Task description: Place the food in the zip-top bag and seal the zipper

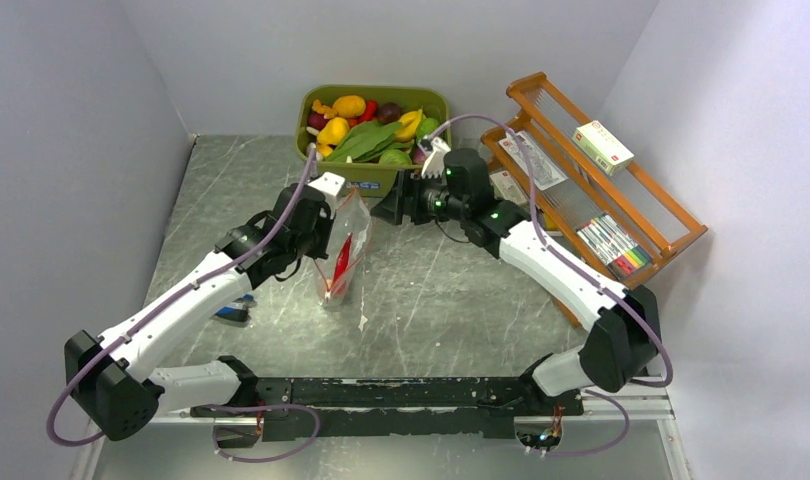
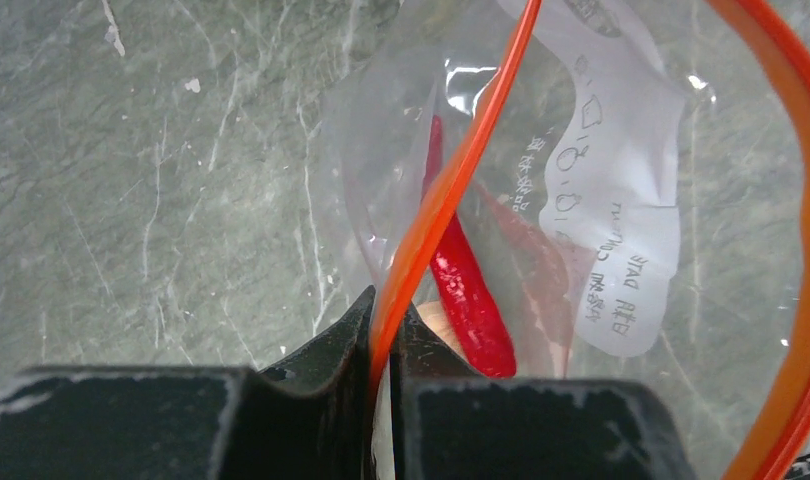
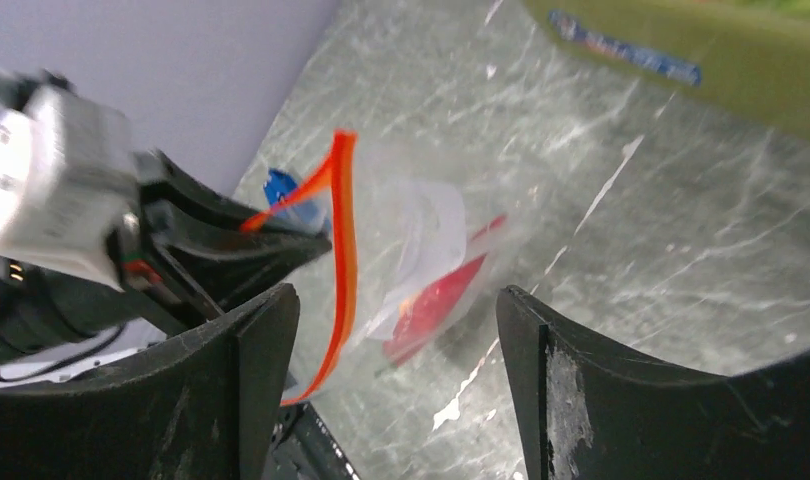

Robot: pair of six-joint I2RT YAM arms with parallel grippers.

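Note:
The zip top bag (image 1: 351, 240) (image 2: 611, 180) hangs tilted from my left gripper (image 1: 321, 230), which is shut on its orange zipper edge. Inside the clear bag lie a red elongated pepper-like food (image 1: 341, 258) (image 2: 466, 295) and a pale item (image 2: 436, 319) partly hidden by it. My right gripper (image 1: 391, 200) is apart from the bag's edge, to its right, with its fingers spread and nothing held between them.
A green bin (image 1: 371, 176) of produce stands behind the bag. A wooden rack (image 1: 671, 240) with boxes is at the right. A blue and black object (image 1: 232, 310) lies left of the bag. The table's front middle is clear.

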